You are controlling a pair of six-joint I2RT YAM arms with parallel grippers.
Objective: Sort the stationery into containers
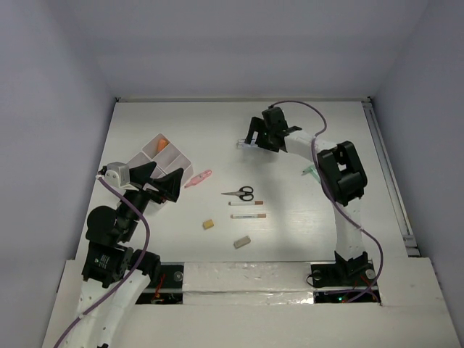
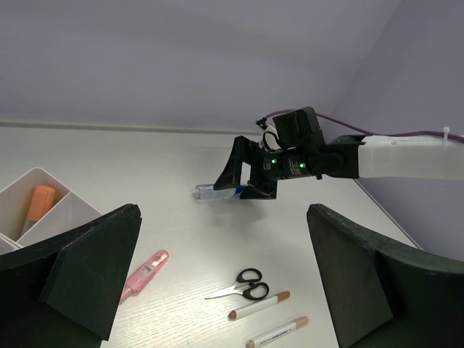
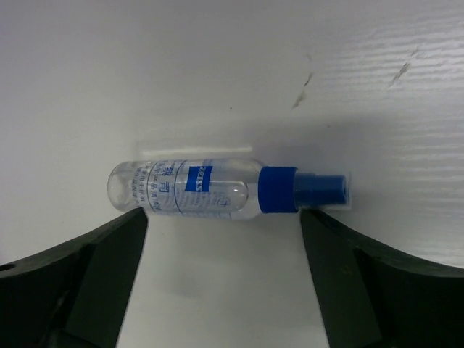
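Observation:
A clear bottle with a blue label and cap (image 3: 188,185) lies on the white table at the back, with my right gripper (image 1: 259,138) low over it, fingers apart and the bottle just beyond their tips in the right wrist view. My left gripper (image 1: 159,181) stands open near the compartment container (image 1: 174,148), which holds an orange item (image 2: 38,203). A pink item (image 1: 198,178), scissors (image 1: 243,193), two markers (image 1: 246,203), a yellow block (image 1: 208,224), a grey block (image 1: 242,242) and a green item (image 1: 316,174) lie on the table.
Walls enclose the table at the back and both sides, with a metal rail (image 1: 388,181) along the right edge. The table between the container and the bottle is largely clear.

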